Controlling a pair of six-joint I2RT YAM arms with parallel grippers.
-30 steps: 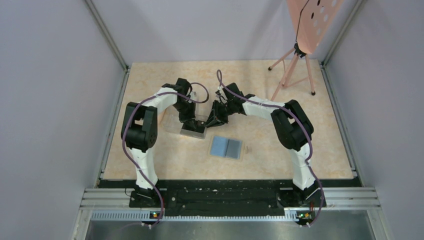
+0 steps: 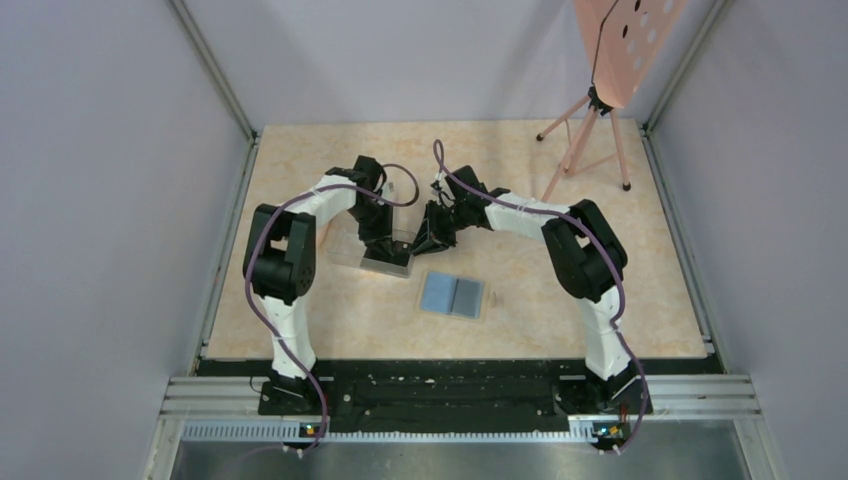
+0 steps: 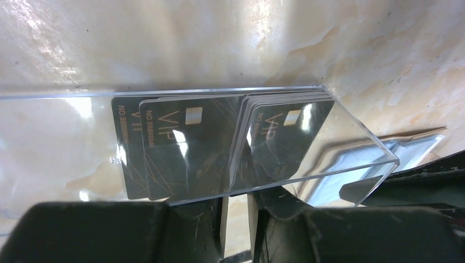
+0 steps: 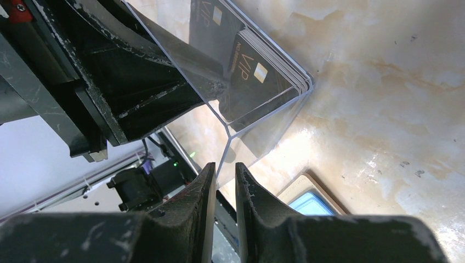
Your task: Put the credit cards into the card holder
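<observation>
Black VIP cards (image 3: pixel 192 142) lie in two overlapping stacks inside a clear box (image 3: pixel 60 97). My left gripper is at the box's near long edge. Its fingers stand a little apart, with bare tabletop showing between them and no card seen there. My right gripper is at the box's right end, fingers parted, the clear corner edge appearing in the gap; whether they touch it I cannot tell. In the top view, the blue-and-grey card holder (image 2: pixel 437 292) lies spread flat, to the right and front of the box.
A pink tripod stand (image 2: pixel 590 140) rises at the back right. Both arms meet closely over the box, the left gripper's dark body (image 4: pixel 82 82) showing near the right one. The right and front of the table (image 2: pixel 570 325) are otherwise clear.
My left arm has shifted slightly, its gripper now a little nearer the front of the box. The right arm, box and holder look unmoved.
</observation>
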